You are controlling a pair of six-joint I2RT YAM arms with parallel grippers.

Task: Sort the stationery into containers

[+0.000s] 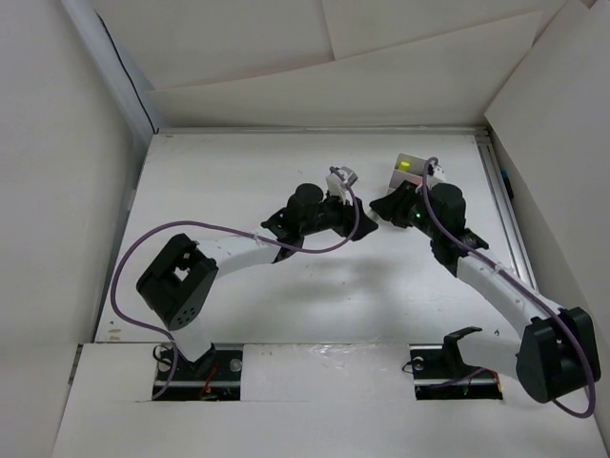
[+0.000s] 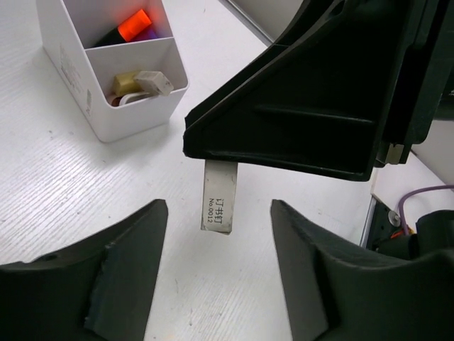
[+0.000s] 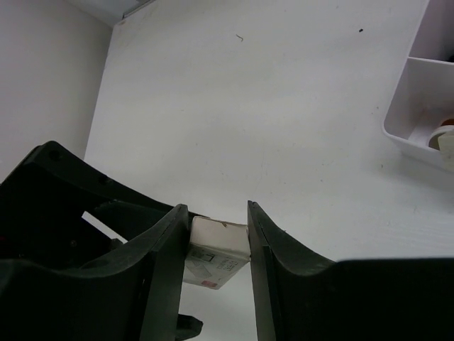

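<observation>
A small white staple box (image 2: 220,202), lettered No.0012, is pinched in my right gripper, which is shut on it. My left gripper stands open, its fingers on either side of that box and apart from it; in the top view both grippers meet near the centre right. Behind them, the white compartment container (image 2: 117,121) holds an orange-and-black item (image 2: 133,25) and a purple one in the rear compartment, and a yellow block (image 2: 126,81), a pale block (image 2: 153,81) and round pieces in the front one.
The white table (image 1: 219,172) is mostly bare on the left and front. A metal rail borders it at the back and right, with walls beyond.
</observation>
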